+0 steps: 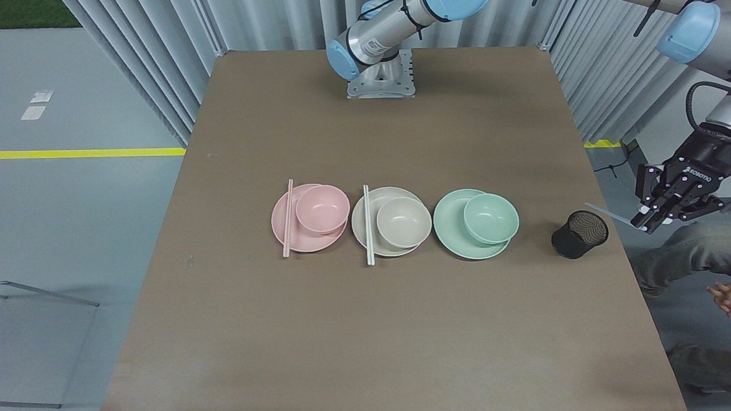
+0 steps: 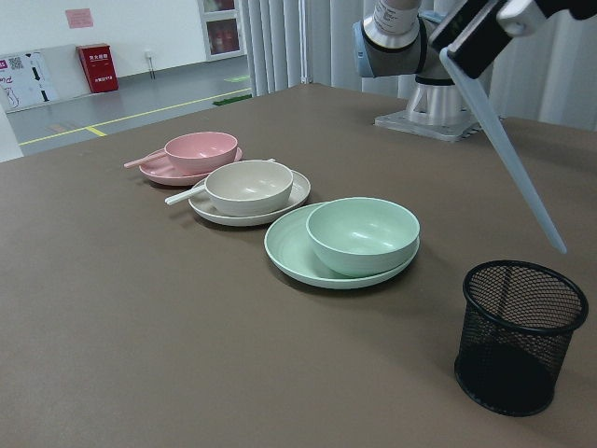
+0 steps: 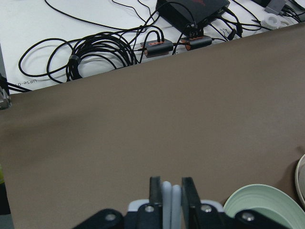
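Note:
My gripper (image 1: 642, 219) is shut on a pair of pale blue-grey chopsticks (image 2: 508, 154), held above the black mesh cup (image 1: 579, 234) near the table's right edge. Left of the cup sit a mint plate (image 1: 457, 236) with a mint bowl (image 1: 490, 218), a cream plate with a cream bowl (image 1: 404, 221) and white chopsticks (image 1: 368, 222), and a pink plate with a pink bowl (image 1: 322, 208) and pink chopsticks (image 1: 288, 219). In the wrist view the held sticks (image 3: 175, 205) stand between the fingers.
The table (image 1: 384, 329) is clear in front of and behind the row of dishes. My own arm (image 1: 370, 48) is mounted at the back edge. A person's legs show right of the table. Cables and boxes appear beyond the edge in the wrist view.

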